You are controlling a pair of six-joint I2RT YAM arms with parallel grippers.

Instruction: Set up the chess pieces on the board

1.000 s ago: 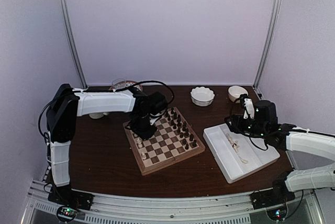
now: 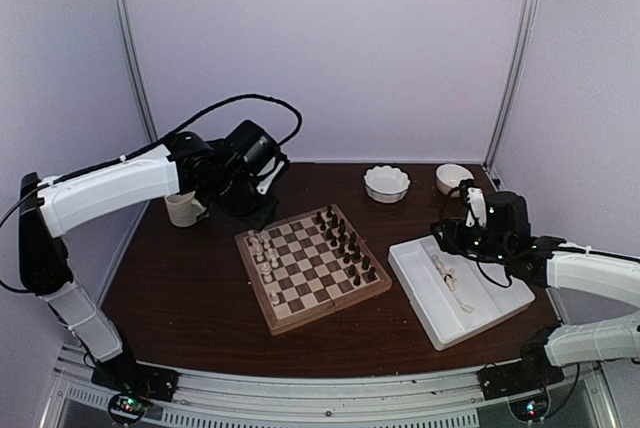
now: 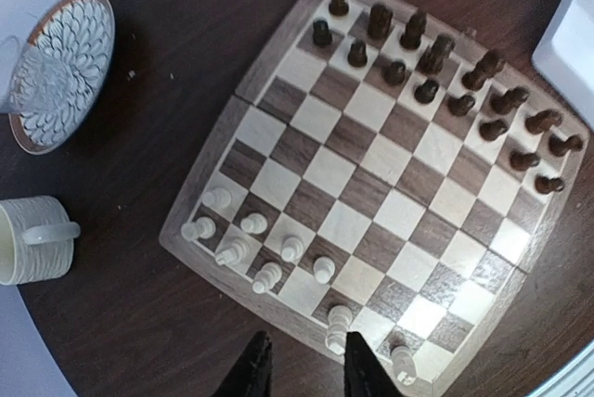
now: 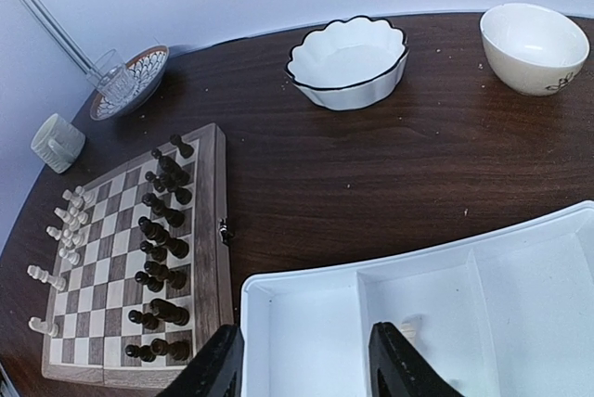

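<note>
The wooden chessboard [image 2: 312,266] lies mid-table. Dark pieces [image 3: 430,56] fill the two rows along its right side. Several white pieces [image 3: 268,276] stand on the opposite side, with gaps between them; one white piece [image 3: 403,364] is alone near the corner. My left gripper is raised off the board's left edge, fingers apart and nothing between its fingers. Above the white tray [image 4: 302,278] my right gripper hangs open and empty. A few white pieces [image 2: 447,273] lie in the tray's middle compartment.
A scalloped bowl [image 4: 348,68] and a plain white bowl [image 4: 534,49] stand at the back. At the back left are a mug [image 3: 37,239] and a patterned dish [image 3: 79,68] with a clear glass. Bare table lies in front of the board.
The left arm has lifted and swung left, away from the board, uncovering the white pieces on its left side. My right arm has kept still over the tray.
</note>
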